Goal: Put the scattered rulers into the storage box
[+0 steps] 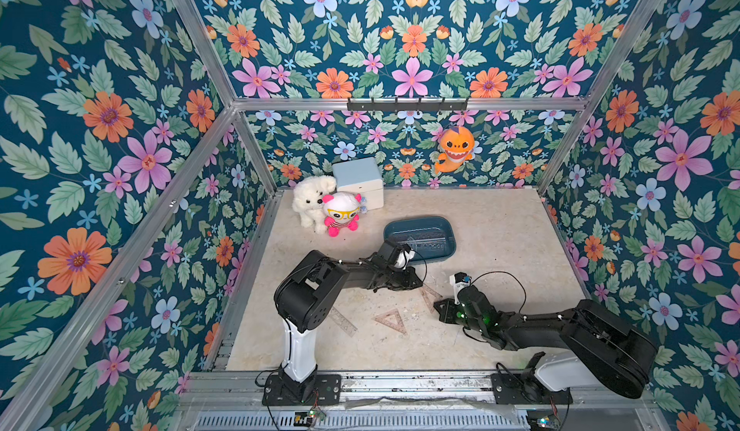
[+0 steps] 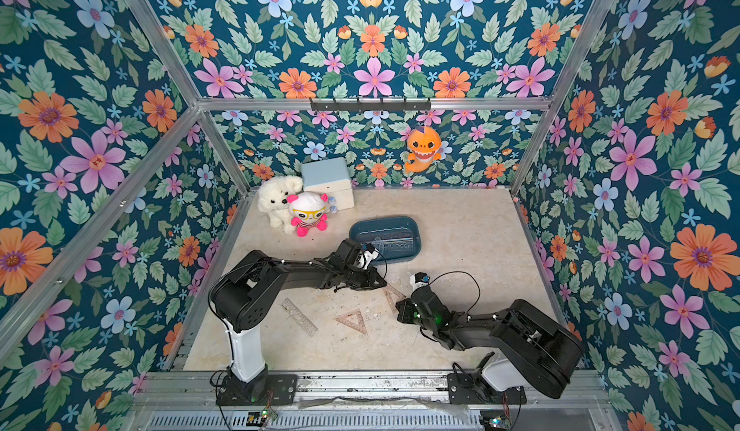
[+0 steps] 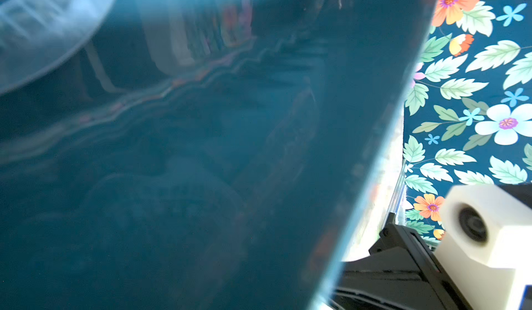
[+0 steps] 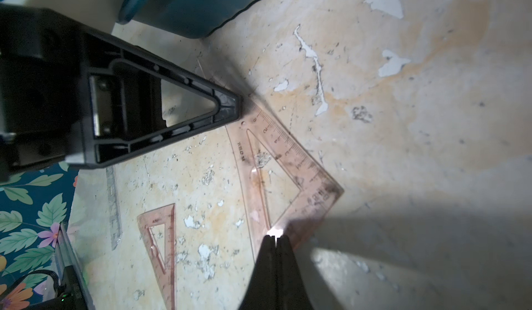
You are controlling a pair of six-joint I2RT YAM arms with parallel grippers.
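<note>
The teal storage box (image 1: 439,248) holds clear plastic rulers (image 2: 397,243). My left gripper (image 1: 410,278) is at the box's near left edge; the box fills most of the left wrist view, and the fingers cannot be made out. A pink set square (image 4: 316,196) lies in front of the box, with my right gripper shut over its lower end, nothing visible raised between the fingers. A smaller pink triangle (image 1: 393,325) and a straight ruler (image 1: 343,321) lie on the front left of the table.
A white bear (image 1: 312,203), a pink-and-white plush (image 1: 341,223) and a lidded white box (image 1: 362,172) stand at the back left. An orange shark (image 1: 454,149) is on the back wall. The right rear of the table is clear.
</note>
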